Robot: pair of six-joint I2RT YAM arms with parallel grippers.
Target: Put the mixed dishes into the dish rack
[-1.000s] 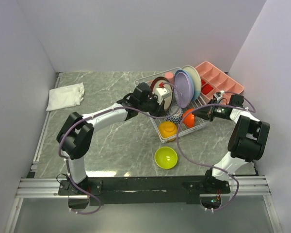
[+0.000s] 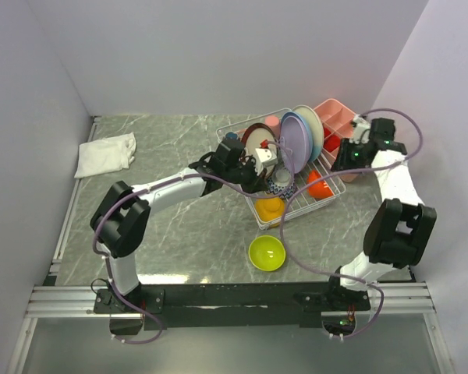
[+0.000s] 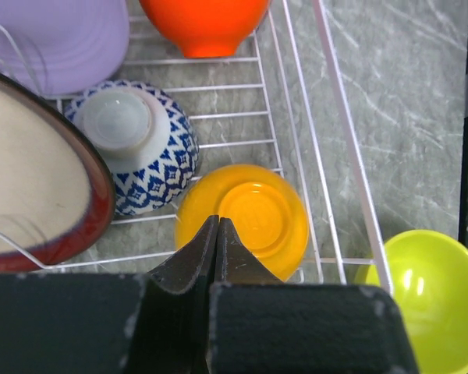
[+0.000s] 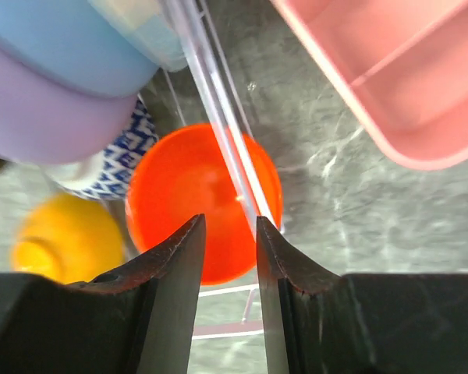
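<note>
The white wire dish rack (image 2: pixel 304 209) holds a lavender plate (image 3: pixel 54 39), a brown-rimmed dish (image 3: pixel 43 179), a blue-patterned bowl (image 3: pixel 152 160), a yellow bowl (image 3: pixel 261 214) and an orange bowl (image 4: pixel 183 202). A lime bowl (image 3: pixel 421 304) sits outside, in front. My left gripper is shut over the rack, nothing visible between its fingers. My right gripper is part open above the rack's right side by the orange bowl, with nothing held; the rack rail shows beyond its fingers.
A pink divided container (image 4: pixel 405 93) stands behind the rack at right. A white cloth (image 2: pixel 105 155) lies at left. The counter is clear at front left; walls border the left, back and right.
My right gripper has moved back, toward the pink container, away from over the orange bowl. The left arm shifted only slightly; the dishes look unchanged except the orange bowl, which has shifted to the right.
</note>
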